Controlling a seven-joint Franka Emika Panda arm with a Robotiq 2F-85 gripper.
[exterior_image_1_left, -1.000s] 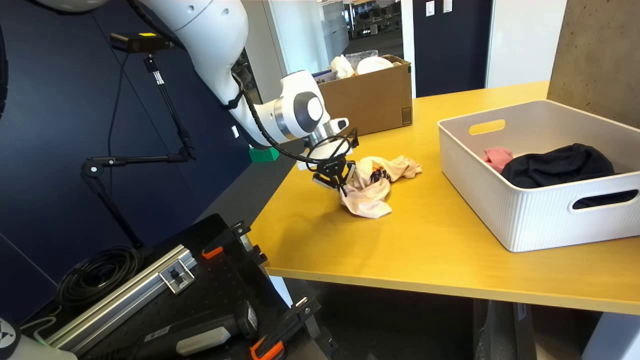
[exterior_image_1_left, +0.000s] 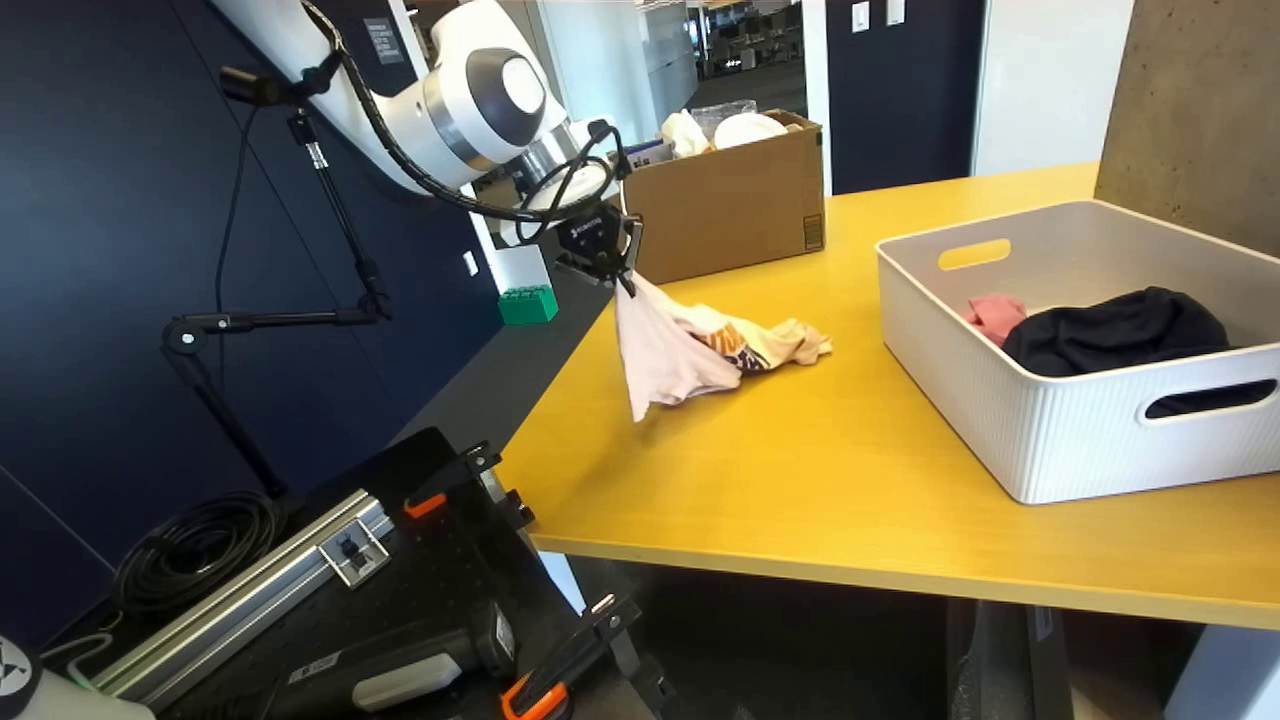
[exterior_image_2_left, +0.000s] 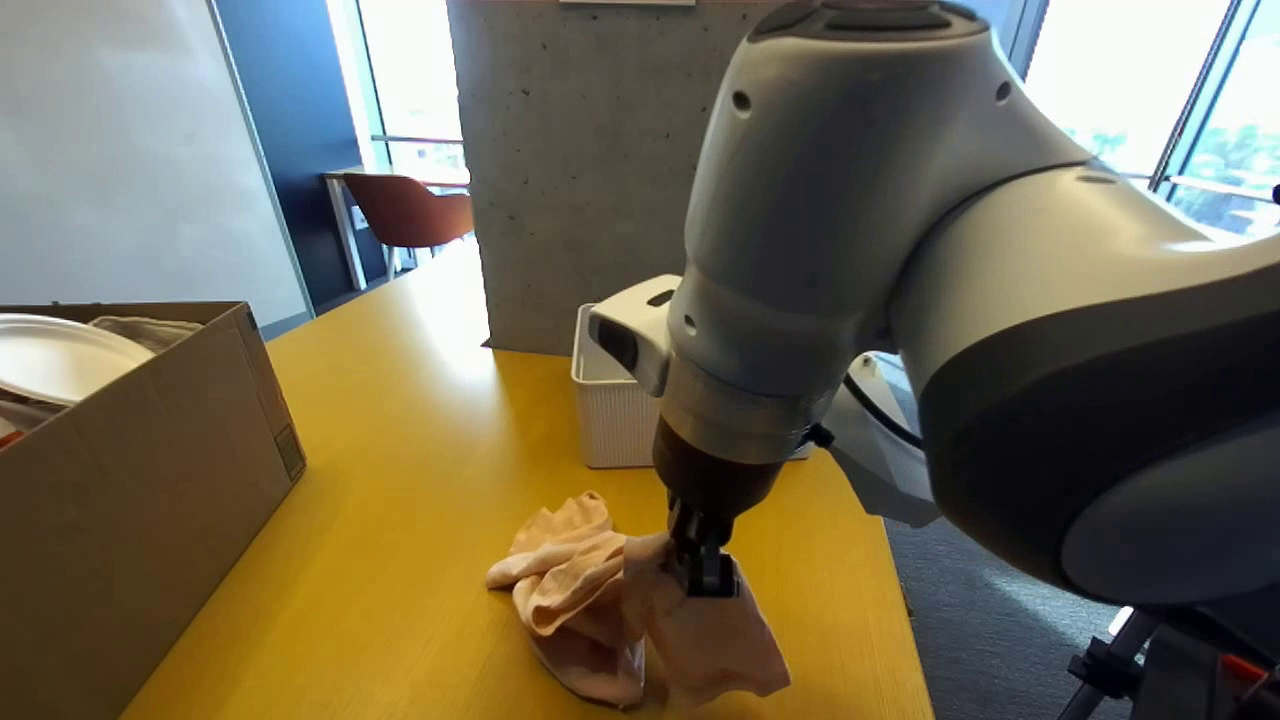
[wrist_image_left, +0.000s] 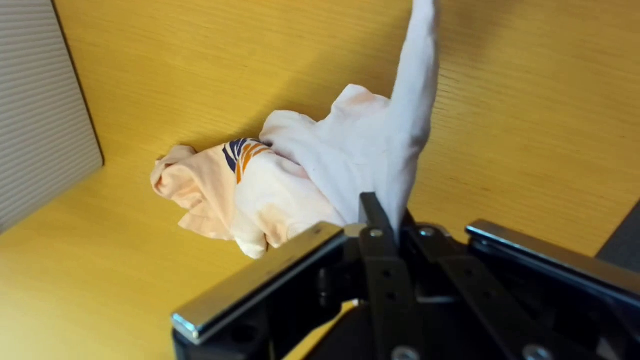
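Note:
A pale pink and peach cloth garment (exterior_image_1_left: 674, 348), with an orange and dark print, hangs partly from my gripper (exterior_image_1_left: 625, 286). In the wrist view my gripper is shut on a fold of that garment (wrist_image_left: 354, 153), and a narrow strip of it rises away past the fingertips. The printed, bunched end still rests on the table. From the other side, the garment (exterior_image_2_left: 576, 576) lies crumpled left of the gripper (exterior_image_2_left: 708, 582), with one flap draped down beneath the fingers.
A white ribbed bin (exterior_image_1_left: 960, 396) holds a black cloth (exterior_image_1_left: 1128, 330) and a smaller pink cloth (exterior_image_1_left: 996, 314). At the back stands a full cardboard box (exterior_image_1_left: 732, 204). The yellow table (exterior_image_1_left: 816, 480) is bare between the garment and its front edge.
My gripper has risen and moved left in exterior view 1, pulling one part of the garment up off the table. The printed end has shifted only slightly. Bin and box are unchanged.

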